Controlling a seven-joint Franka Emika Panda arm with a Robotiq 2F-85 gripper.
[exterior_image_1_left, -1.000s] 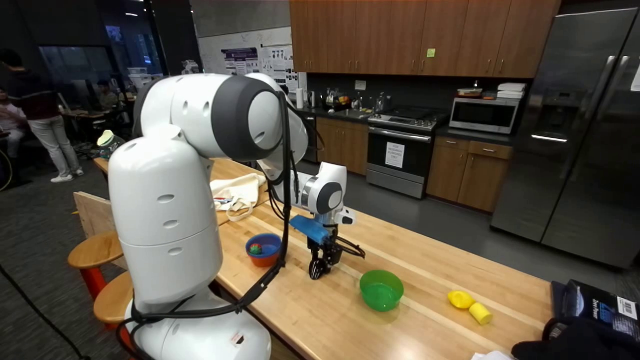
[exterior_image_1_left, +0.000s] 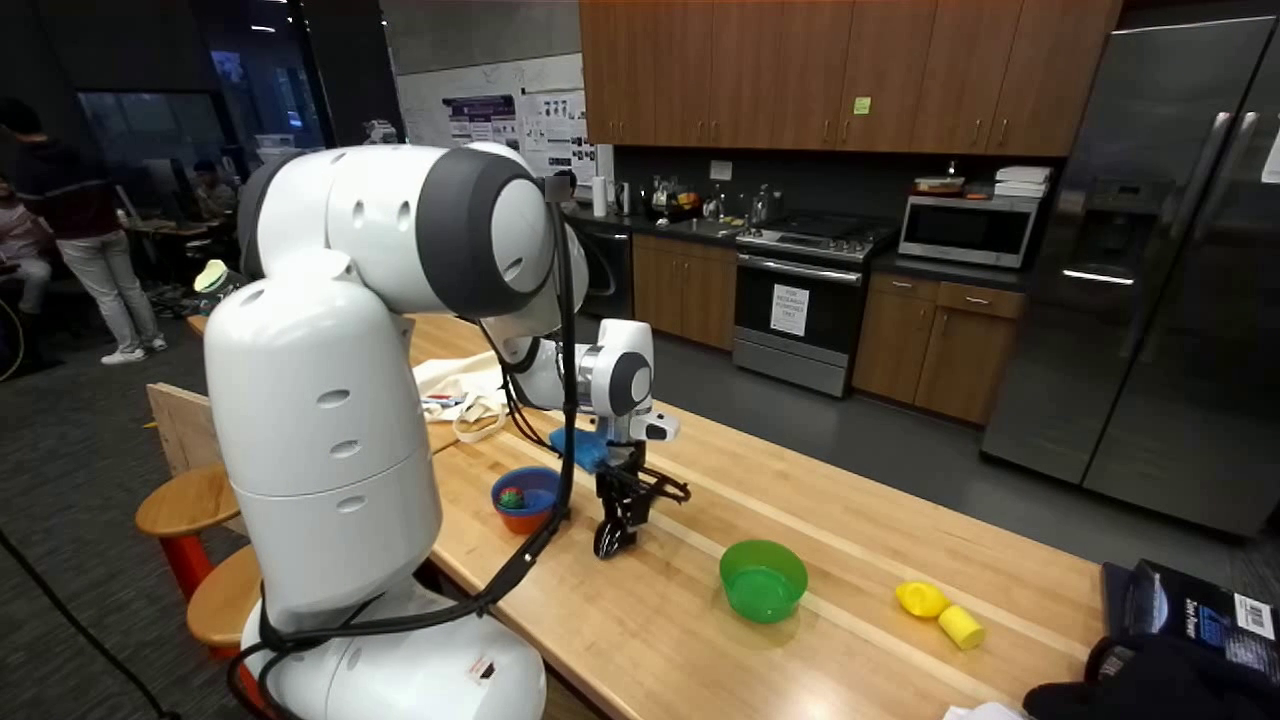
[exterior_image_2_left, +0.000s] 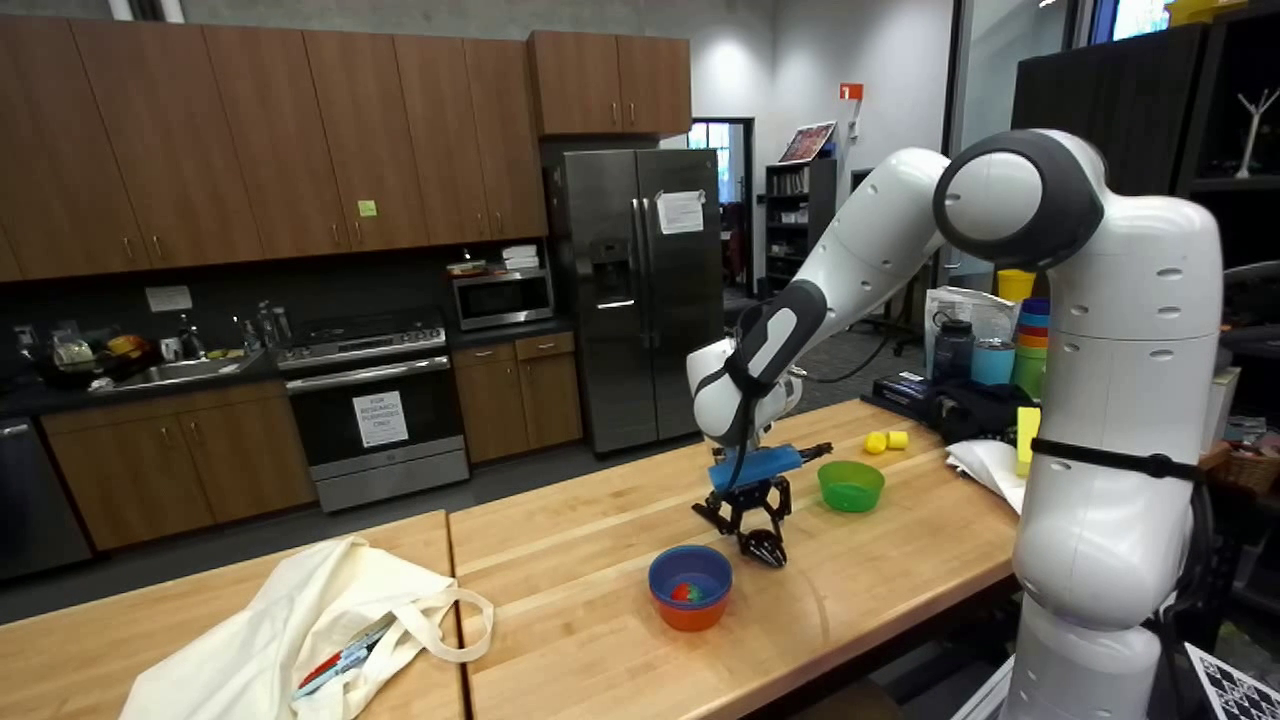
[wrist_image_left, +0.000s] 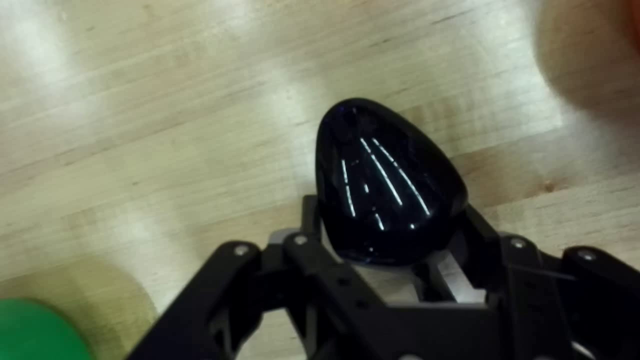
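A glossy, near-black rounded object (wrist_image_left: 387, 186), tapering at one end, is clamped between the fingers of my gripper, as the wrist view shows. In exterior view 1 the black object (exterior_image_1_left: 613, 539) hangs over the wooden table, between two bowls. To its left there is a blue bowl (exterior_image_1_left: 546, 482) set in an orange one, with a red and green item (exterior_image_1_left: 512, 497) inside. The green bowl (exterior_image_1_left: 764, 581) stands to its right. From the other side, exterior view 2 has my gripper (exterior_image_2_left: 758, 528) just behind and right of the blue bowl (exterior_image_2_left: 692, 566).
A yellow lemon-shaped piece (exterior_image_1_left: 920, 599) and a yellow cylinder (exterior_image_1_left: 961, 626) lie beyond the green bowl. Black bags and a box (exterior_image_1_left: 1200, 618) crowd the table's far right end. A cream cloth bag (exterior_image_2_left: 300, 630) occupies the other table. Between the bowls the wood is bare.
In exterior view 1 my arm and gripper have shifted left, away from the green bowl and closer to the blue one, carrying the black object. The wrist has turned; the bowls stay put.
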